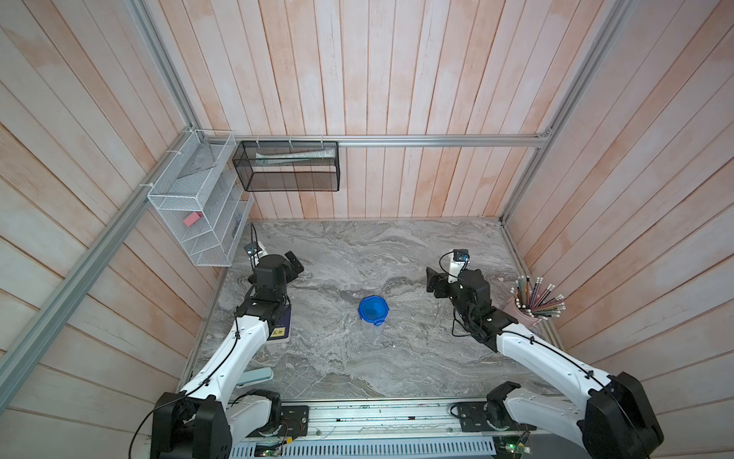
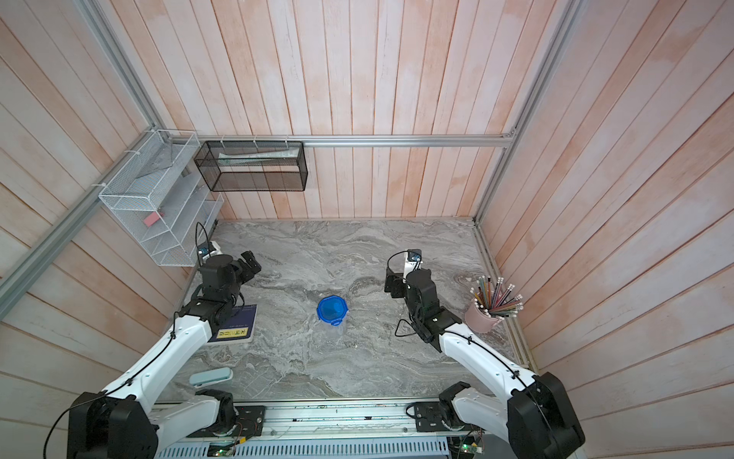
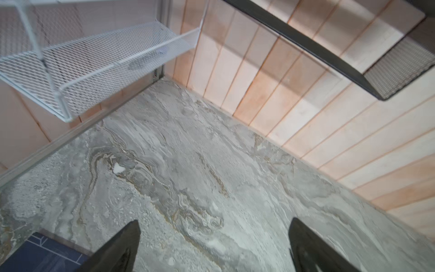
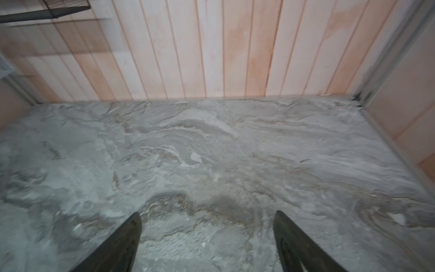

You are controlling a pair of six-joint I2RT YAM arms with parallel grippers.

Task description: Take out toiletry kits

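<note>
A black mesh basket (image 1: 286, 180) hangs from the rail on the back wall, with a pale flat packet (image 1: 294, 157) lying inside; whether it is a toiletry kit I cannot tell. Its dark underside edge also crosses the upper right of the left wrist view. My left gripper is open above the left part of the table, with only marble between its fingers. On the right side my right gripper hovers over bare table, its fingers apart and empty.
A white wire rack (image 1: 202, 200) with a pink item (image 1: 192, 218) hangs on the left wall. A clear container with a blue lid (image 1: 373, 308) sits mid-table. A pot of pens (image 2: 481, 317) stands far right. A dark blue book (image 2: 237, 325) and a pale teal case (image 2: 211, 376) lie front left.
</note>
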